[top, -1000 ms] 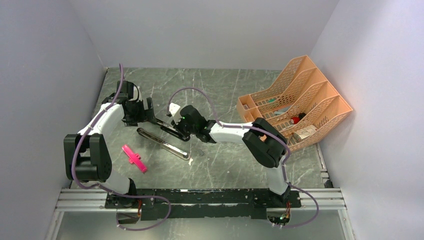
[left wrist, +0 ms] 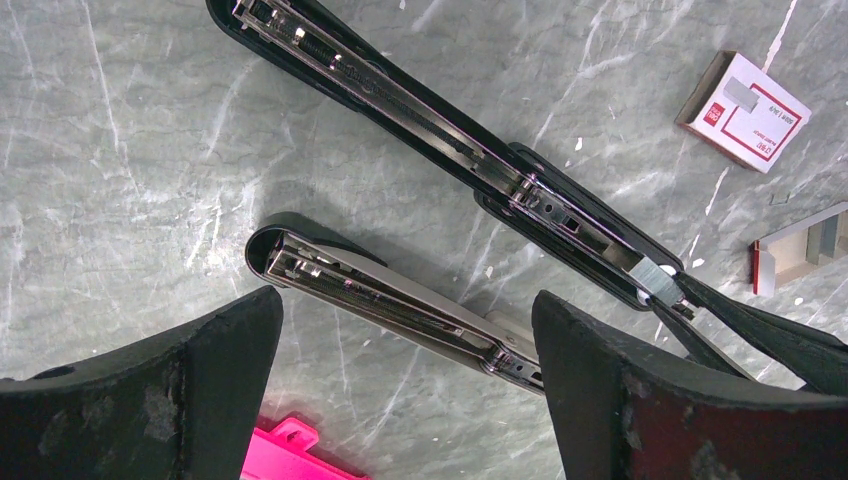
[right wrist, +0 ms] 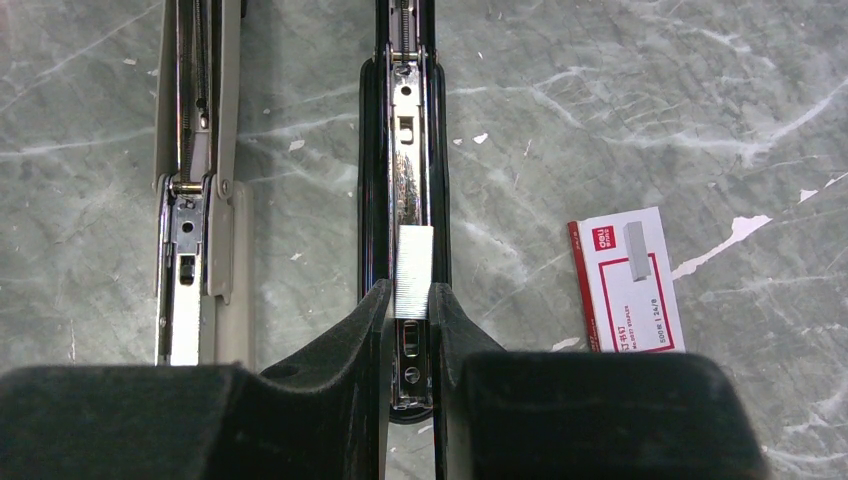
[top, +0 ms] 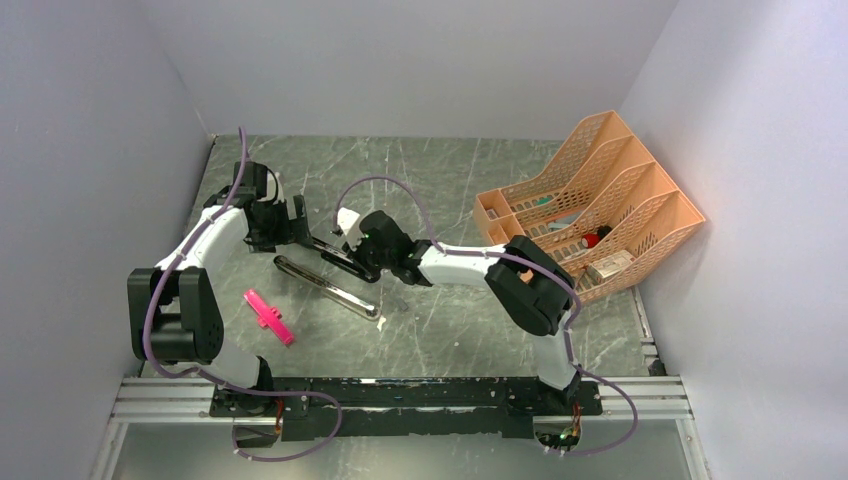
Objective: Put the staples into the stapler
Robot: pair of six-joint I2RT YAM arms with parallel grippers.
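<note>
The black stapler (left wrist: 450, 150) lies opened out flat on the table, its metal track (right wrist: 407, 190) facing up. A silver staple strip (right wrist: 415, 262) sits lengthwise on that track, between the fingertips of my right gripper. Those fingertips stand a strip's width apart, one on each side; the fingers are open, and whether they touch the strip I cannot tell. Wide apart, with no object held, my left gripper is open above the table. A grey stapler (left wrist: 380, 305), also unfolded, shows between its fingers in the left wrist view.
A red and white staple box (right wrist: 630, 280) lies beside the black stapler, with an open box part (left wrist: 805, 248) near it. A pink plastic object (top: 268, 317) is at the front left. The orange organizer (top: 515, 222) fills the right side; the centre back is clear.
</note>
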